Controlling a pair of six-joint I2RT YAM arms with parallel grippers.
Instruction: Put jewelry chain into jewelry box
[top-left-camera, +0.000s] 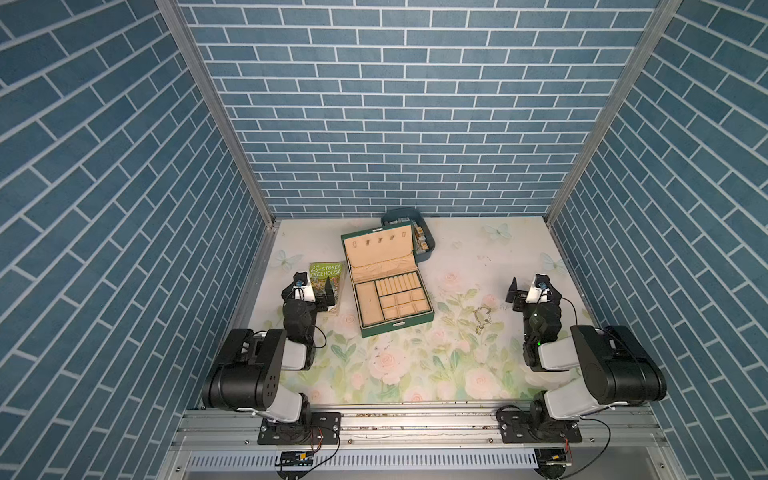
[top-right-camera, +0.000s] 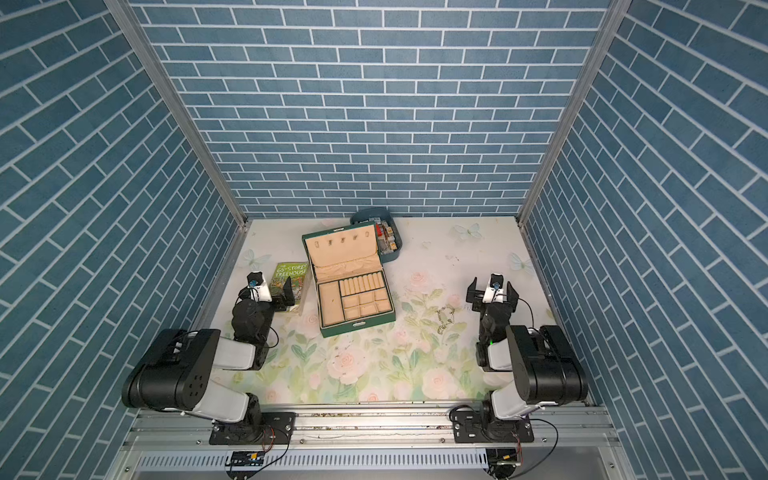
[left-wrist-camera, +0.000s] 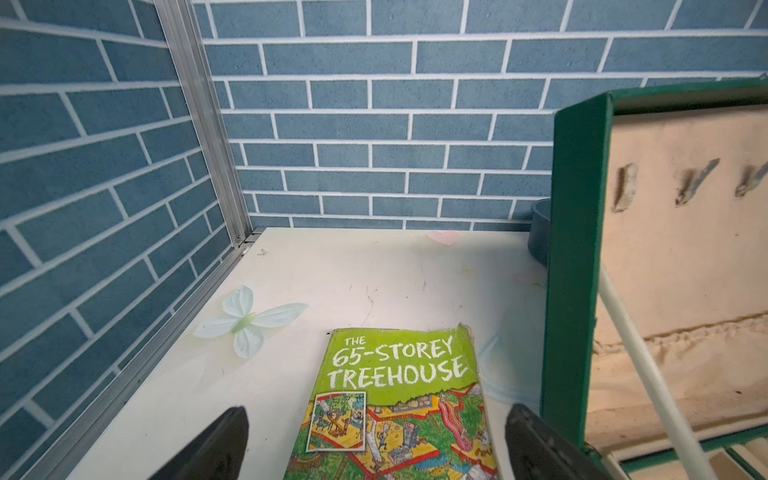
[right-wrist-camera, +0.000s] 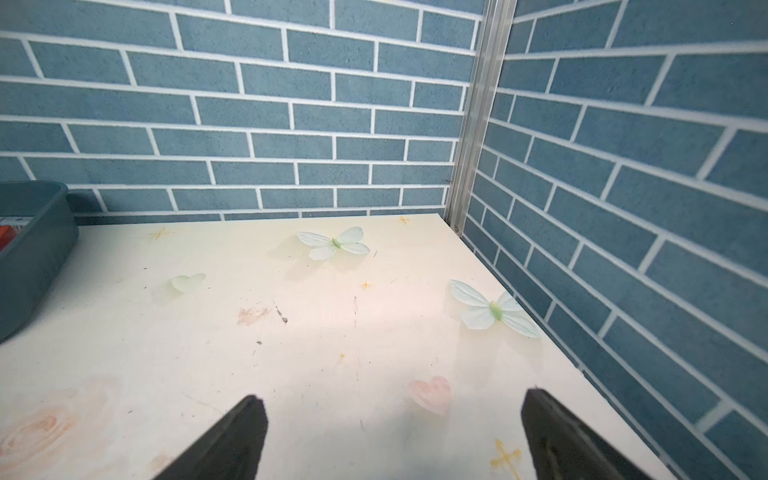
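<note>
The jewelry chain (top-left-camera: 482, 319) lies in a loose heap on the floral tabletop, right of the box and left of my right gripper. The green jewelry box (top-left-camera: 397, 326) stands with its lid (top-right-camera: 344, 248) raised, its beige compartments facing up with no chain visible in them. My right gripper (top-right-camera: 492, 286) is open over the right side of the table, empty between its fingers. Over the green book at the left, my left gripper (top-left-camera: 313, 286) is open too, with nothing held. Neither wrist view shows the chain.
A green book (left-wrist-camera: 400, 400) lies left of the box, below my left gripper. Behind the raised lid sits a dark blue bin (top-right-camera: 389, 252) with small items inside. Bare table extends in front of the box and across the back right. Brick-patterned walls enclose the sides and back.
</note>
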